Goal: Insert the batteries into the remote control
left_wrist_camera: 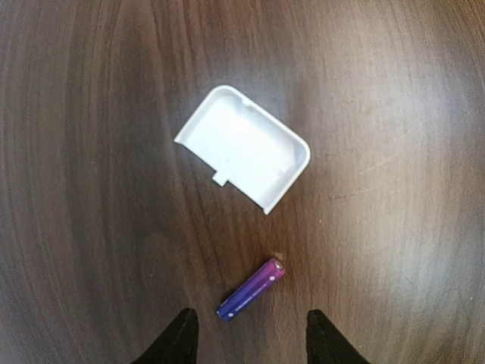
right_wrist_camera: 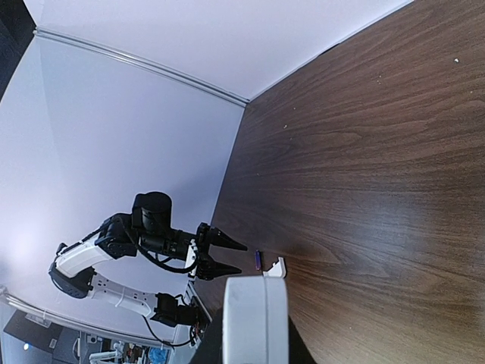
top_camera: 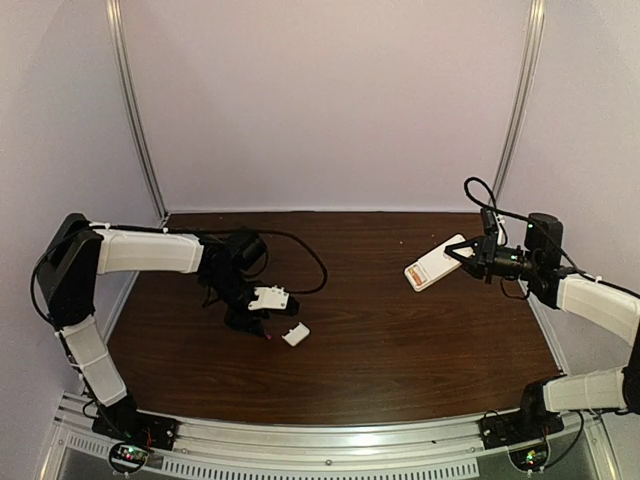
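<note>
My left gripper is open above the table, its fingertips just short of a purple battery (left_wrist_camera: 250, 290) lying on the wood. Beside the battery lies the white battery cover (left_wrist_camera: 244, 148), inner side up, also visible in the top view (top_camera: 296, 334). My right gripper (top_camera: 455, 254) is shut on the white remote (top_camera: 427, 271), holding it above the right half of the table; in the right wrist view the remote's end (right_wrist_camera: 255, 318) hides much of the fingers.
The dark wooden table (top_camera: 350, 370) is otherwise clear in the middle and back. Walls enclose it, and a metal rail (top_camera: 329, 431) runs along the front edge.
</note>
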